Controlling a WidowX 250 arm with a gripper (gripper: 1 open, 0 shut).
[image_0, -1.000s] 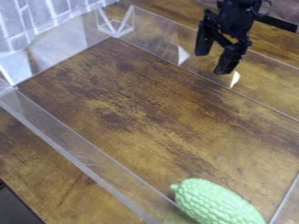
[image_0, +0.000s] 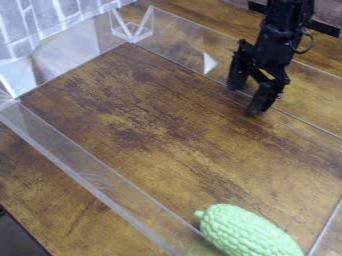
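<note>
The black robot gripper (image_0: 255, 83) reaches down from the top right, just inside the far clear wall of the tray, low over the wooden surface (image_0: 147, 130). Its dark fingers stand apart, open, and I see no object held between them. A pale green corn-like object (image_0: 247, 231) lies at the bottom right, well away from the gripper.
Clear plastic walls (image_0: 80, 170) border the wooden floor on the sides. A white and grey striped cloth (image_0: 40, 25) lies beyond the top left corner. The middle of the surface is bare.
The gripper has moved down in the picture and somewhat to the right, toward the wooden floor. The green object has not moved.
</note>
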